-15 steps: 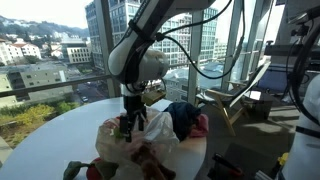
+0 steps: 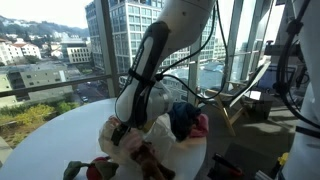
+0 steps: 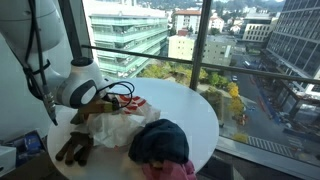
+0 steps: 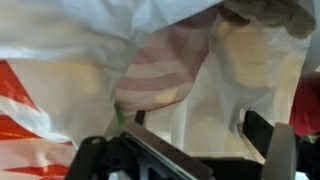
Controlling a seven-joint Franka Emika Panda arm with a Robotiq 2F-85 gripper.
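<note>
On the round white table stands a crumpled white plastic bag [image 3: 118, 130] with red markings. My gripper is open at the bag's mouth; nothing shows held between its fingers. Beyond the fingers, in the wrist view, lies a pinkish striped cloth [image 4: 170, 65] inside the bag. A brown fuzzy item [image 4: 268, 14] shows at the top, and something red [image 4: 305, 105] at the right edge. The arm hides much of the bag in exterior view 1, where the fingertips are hard to make out.
A dark blue cloth [image 3: 160, 140] and a pinkish-red cloth [image 3: 170, 170] lie beside the bag. Brown plush-like items [image 3: 75, 150] rest near the table's edge. The round table [image 3: 195, 105] is bare toward the windows. A chair [image 2: 240, 95] stands beyond it.
The arm has come lower and tilted, its wrist shifting slightly left in exterior view 1, while its upper part leans further right. The cloths beside the bag look unmoved.
</note>
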